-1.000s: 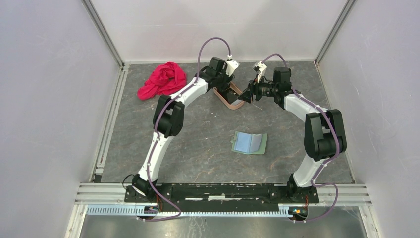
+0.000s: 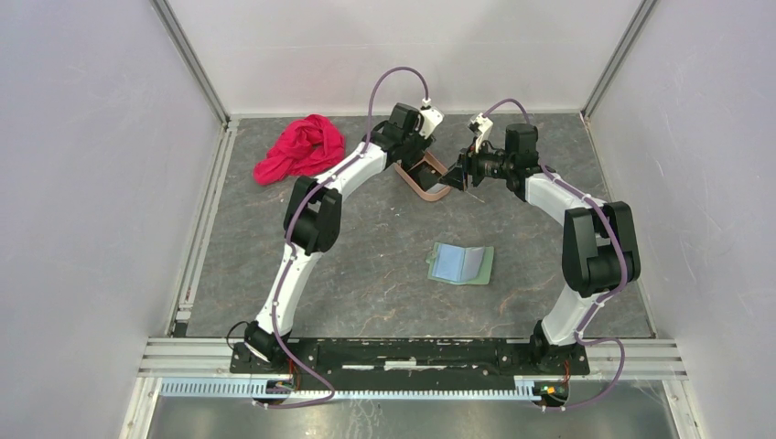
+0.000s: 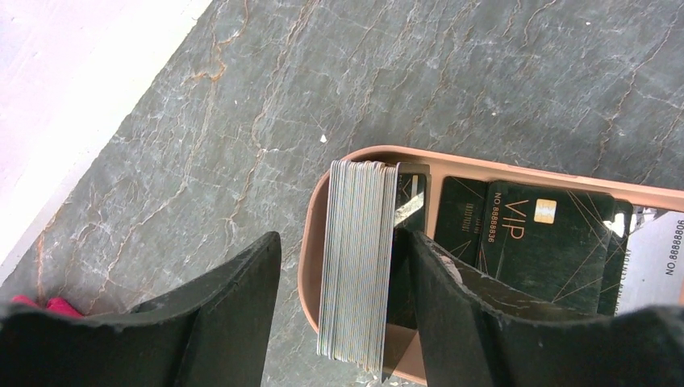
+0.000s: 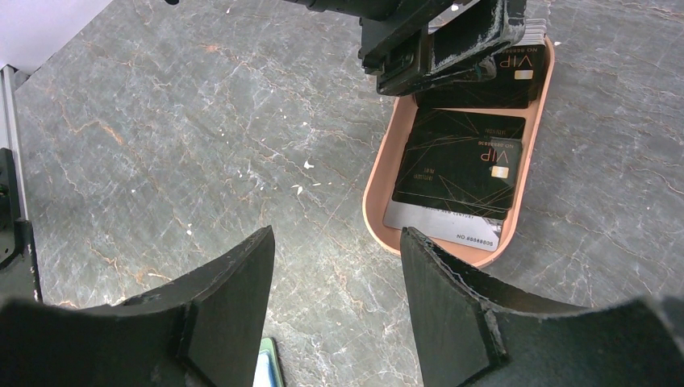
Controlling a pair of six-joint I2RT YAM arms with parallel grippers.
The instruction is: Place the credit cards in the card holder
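A pink tray (image 2: 403, 179) holds black VIP cards (image 3: 548, 250) and white cards (image 4: 440, 222), with a stack of cards (image 3: 355, 258) standing on edge at one end. My left gripper is over that end, its fingers either side of the stack; the right finger rests against the cards. Whether the left finger touches is unclear. My right gripper stands part open beside the tray, nothing between its fingers. A green folder with blue sleeves (image 2: 449, 262), apparently the card holder, lies front-centre.
A red cloth (image 2: 300, 148) lies at the back left. White walls enclose the table (image 2: 366, 302), whose front half is mostly clear around the holder.
My left gripper has shifted very slightly at the tray's back end. The right arm and the holder have not visibly moved.
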